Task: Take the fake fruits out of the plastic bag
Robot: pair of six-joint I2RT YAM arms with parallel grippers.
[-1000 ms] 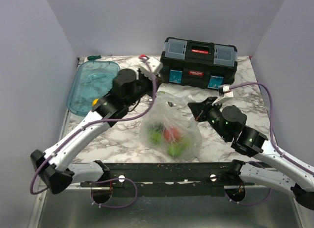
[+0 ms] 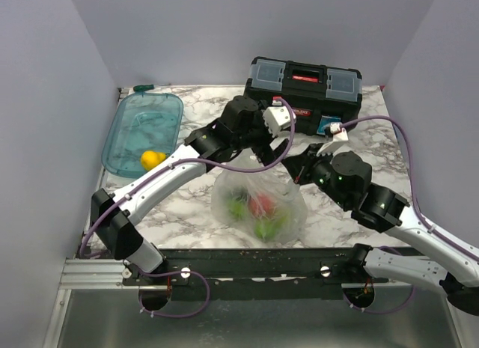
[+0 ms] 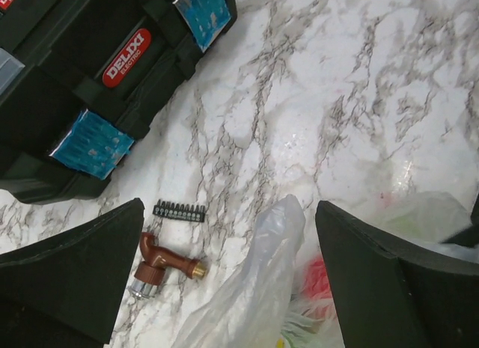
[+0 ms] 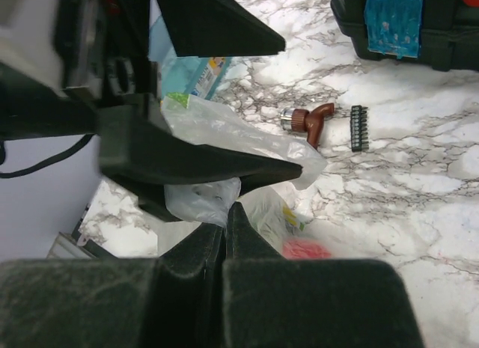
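A clear plastic bag [image 2: 224, 202] lies on the marble table with a red fruit [image 2: 260, 206] and green fruits [image 2: 271, 227] showing through its film. At the bag's upper end my left gripper [image 2: 271, 155] stands open. A raised flap of the bag [image 3: 281, 236] rises between its spread fingers in the left wrist view, loose of both. My right gripper is shut, with bunched bag film [image 4: 202, 202] caught at its fingertips. The bag's mouth is partly hidden behind the arms.
A yellow fruit [image 2: 152, 159] sits in the teal bin [image 2: 123, 135] at the left. The black toolbox [image 2: 303, 90] stands at the back. A brown pipe fitting [image 3: 165, 264] and a dark bit strip [image 3: 179, 211] lie near it. Right of the bag, the table is clear.
The left arm has swung right and towards the front, bringing its gripper over the bag's upper end beside the right one. The right arm has hardly moved.
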